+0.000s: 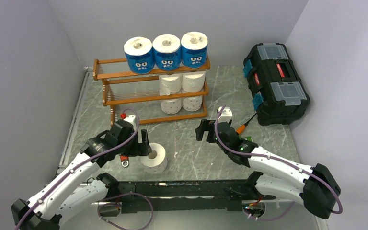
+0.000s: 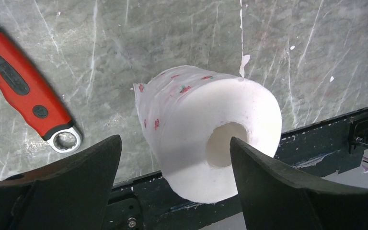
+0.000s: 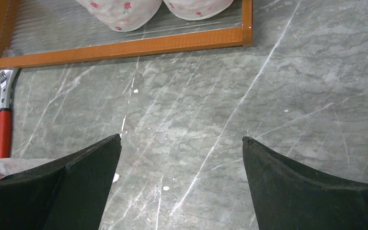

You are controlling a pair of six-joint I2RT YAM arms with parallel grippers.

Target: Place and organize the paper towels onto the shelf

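A white paper roll with small red flowers (image 2: pixel 187 139) stands near the table's front edge. My left gripper (image 1: pixel 146 143) is just above and beside it; in the left wrist view its fingers stand apart, one lapping over the roll's lower right and the other well to its left, nothing held. My right gripper (image 1: pixel 204 130) hangs open and empty over the middle of the table. Across the back is the wooden shelf (image 1: pixel 148 98): blue-wrapped rolls (image 1: pixel 167 57) on top, two white rolls (image 1: pixel 192 82) at the right of the middle tier and two more (image 1: pixel 191 103) at the bottom right.
A red-handled wrench (image 2: pixel 26 84) lies to the roll's left, under my left arm. A black toolbox (image 1: pixel 278 84) sits back right, with an orange-handled screwdriver (image 1: pixel 241 129) near my right arm. Bare table lies in front of the shelf; its left compartments are empty.
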